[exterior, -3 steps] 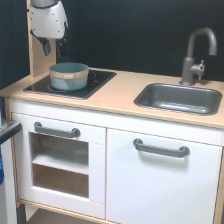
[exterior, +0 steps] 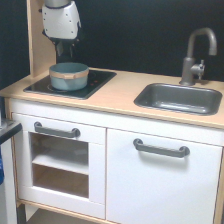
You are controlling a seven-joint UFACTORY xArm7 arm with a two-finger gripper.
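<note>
A grey-green pot [exterior: 68,79] with a brownish rim sits upright on the black stove top [exterior: 101,80] at the left of the toy kitchen. My gripper [exterior: 65,51] hangs above the pot, pointing down from a white wrist housing. Its dark fingers blend into the black wall behind, so how far apart they stand is unclear. Whether the fingertips touch the pot cannot be made out.
A grey sink [exterior: 178,98] with a dark tap [exterior: 191,64] is set in the right of the wooden counter [exterior: 122,93]. Bare counter lies between stove and sink. Below are white cabinet doors with grey handles [exterior: 161,148]. A wooden post [exterior: 41,40] rises behind the stove.
My gripper has shifted to the right, from above the pot's left side to more nearly over its middle. The pot has not visibly moved.
</note>
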